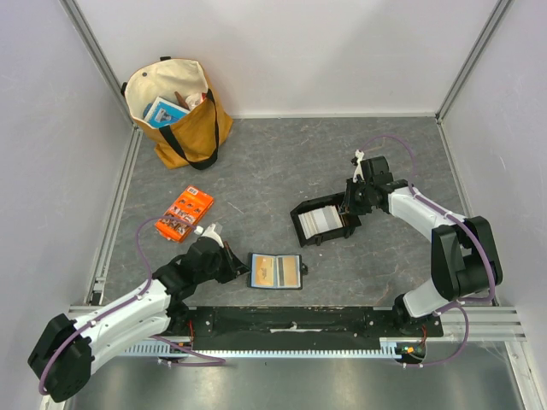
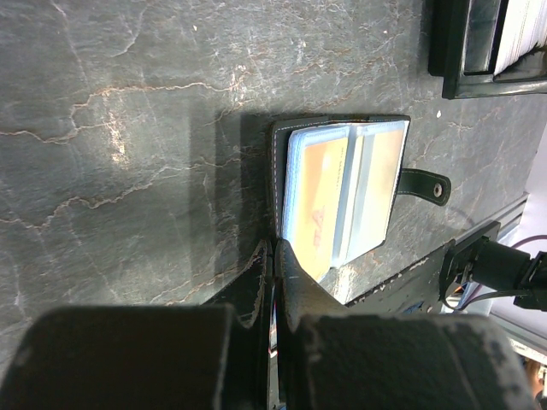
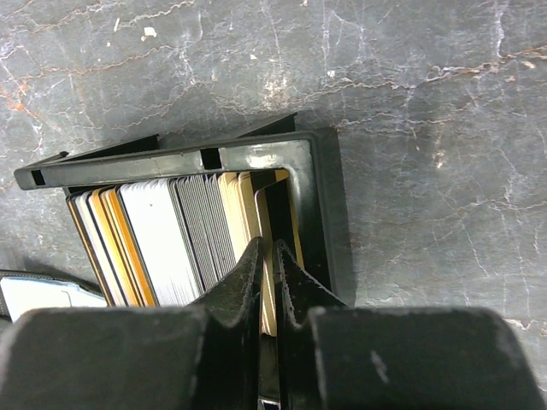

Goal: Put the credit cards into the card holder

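Observation:
An open card holder (image 1: 275, 270) with clear sleeves and tan cards (image 2: 316, 196) lies on the grey table, its snap strap to the right. My left gripper is shut at its left edge, nothing visible between its fingers. A black box (image 1: 304, 208) holds a row of upright cards (image 3: 154, 239) in white, grey, gold and orange. My right gripper reaches into the box's right end, shut on a cream card (image 3: 262, 213) among the cards there.
An orange packet (image 1: 185, 213) lies at the left. A canvas bag (image 1: 205, 137) stands at the back left. The table's back centre and back right are clear. White walls border the sides and back.

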